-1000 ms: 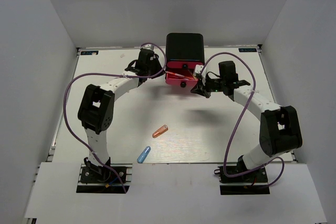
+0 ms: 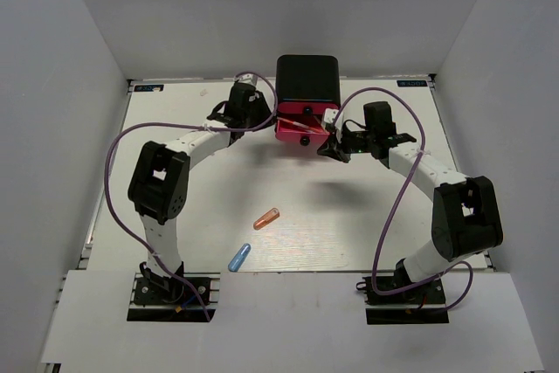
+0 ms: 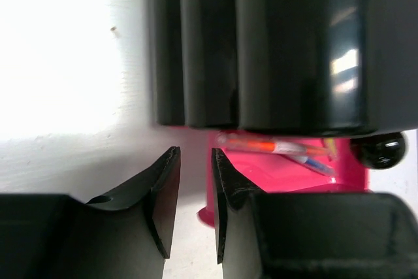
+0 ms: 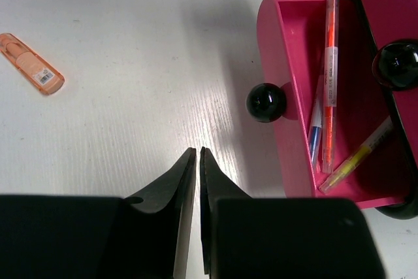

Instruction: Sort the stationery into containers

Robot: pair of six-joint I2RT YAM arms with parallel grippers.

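Note:
A black box (image 2: 307, 76) with pink drawers stands at the back. Its open drawer (image 4: 287, 50) holds an orange pen (image 4: 330, 76), a blue pen (image 4: 315, 129) and a yellow pen (image 4: 359, 155). My left gripper is at the box's left side; its fingertips are apart with nothing seen between them. My right gripper is at the drawer's right, fingertips close together, nothing visible between. An orange item (image 2: 266, 218) and a blue item (image 2: 239, 257) lie on the table in front.
The white table (image 2: 210, 207) is clear between the arms apart from the two loose items. Dangling cables loop from both arms.
Hardly anything differs in the top view; the arms and objects stand in nearly the same places.

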